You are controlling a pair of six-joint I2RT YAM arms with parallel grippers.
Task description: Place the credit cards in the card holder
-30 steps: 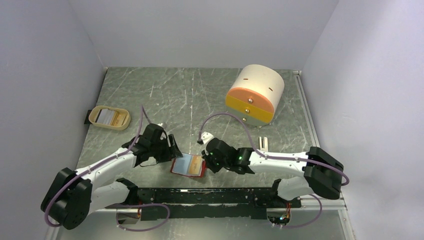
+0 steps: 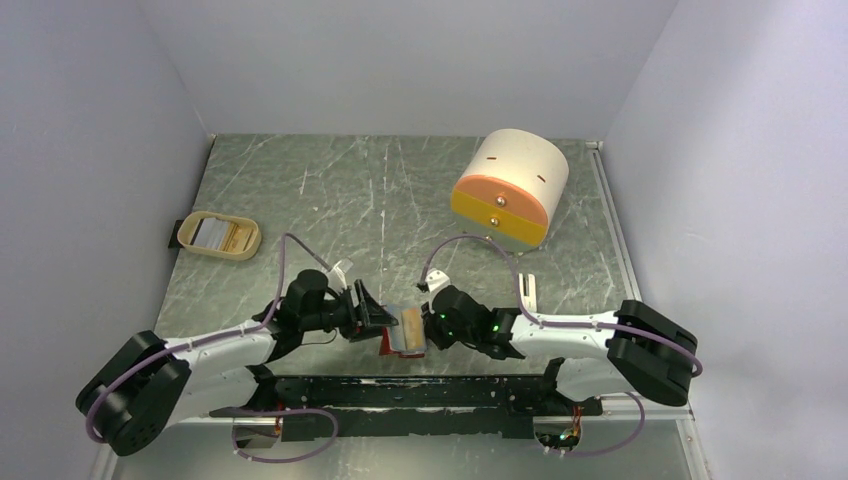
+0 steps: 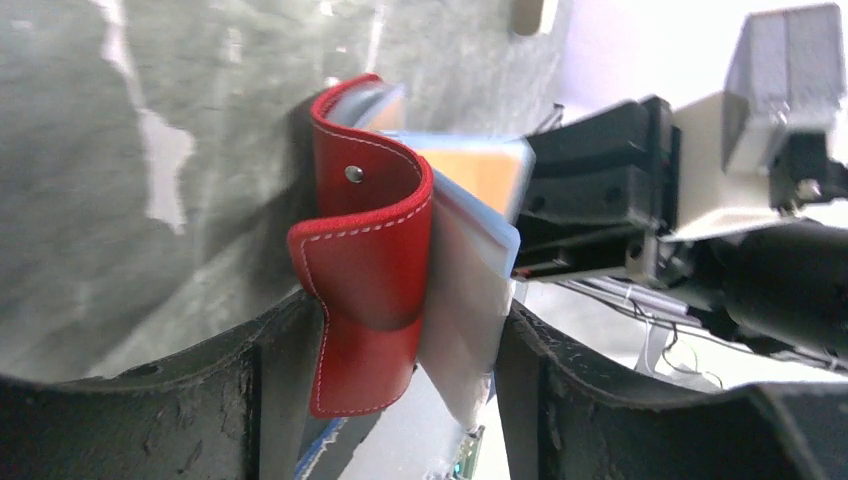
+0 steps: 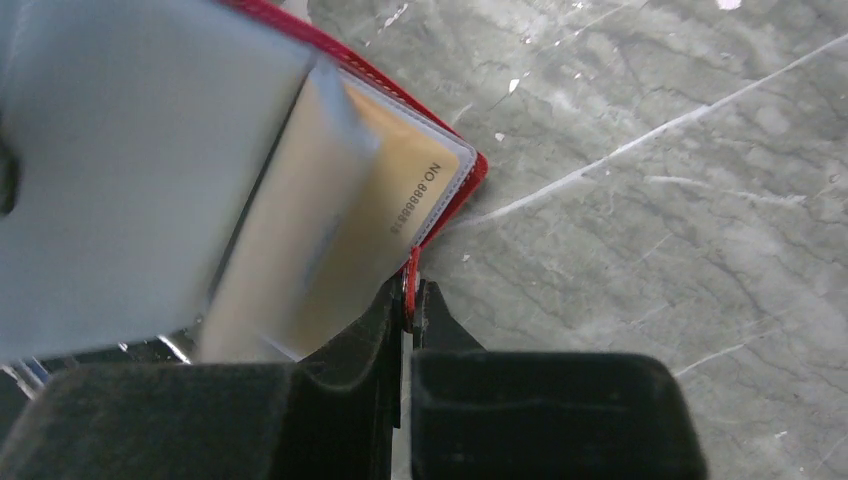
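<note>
The red card holder (image 3: 375,250) stands half folded in the left wrist view, its clear bluish sleeves (image 3: 465,290) bent up on the right side. My left gripper is open around it, a finger on each side. Whether either finger presses on the holder is hard to tell. In the right wrist view, my right gripper is shut on the holder's red edge near a corner. A tan card (image 4: 400,195) printed with a number lies in a sleeve there. More cards (image 2: 210,234) sit in a beige tray (image 2: 248,252) at the table's left.
A white rounded cabinet with orange and yellow drawers (image 2: 510,190) occupies the back right. A pale two-pronged item (image 2: 527,292) lies behind the right arm. The grey marble tabletop (image 2: 340,190) is bare in the middle and at the back.
The holder was lying spread out; now it is narrower, folded up and shifted right. My left gripper has moved right and towards the front over it. The right gripper has moved slightly right.
</note>
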